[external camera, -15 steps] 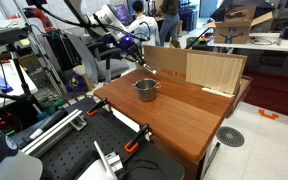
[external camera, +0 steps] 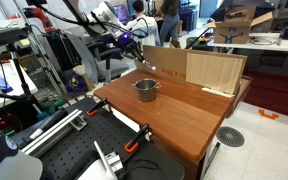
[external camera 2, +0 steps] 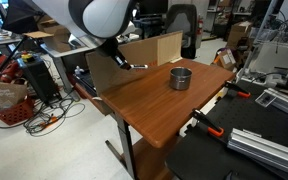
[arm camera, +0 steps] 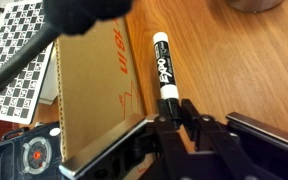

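A white-and-black EXPO marker [arm camera: 165,65] is pinched by its dark end in my gripper, its white barrel sticking out past the fingertips. My arm holds it above the wooden table [external camera: 184,115], near the table's far left part in exterior view 1. There the marker [external camera: 150,68] shows as a small light stick. Exterior view 2 shows the marker [external camera 2: 137,67] nearly level, off to one side of the metal pot [external camera 2: 180,78]. The pot [external camera: 145,92] stands upright on the table, apart from the gripper; its inside is partly visible through the open top.
Cardboard panels [external camera: 214,70] stand along the table's far edge, and the cardboard [arm camera: 96,80] lies close beside the gripper in the wrist view. A light flat piece [external camera: 219,92] rests near the right edge. Much of the table's front right is bare.
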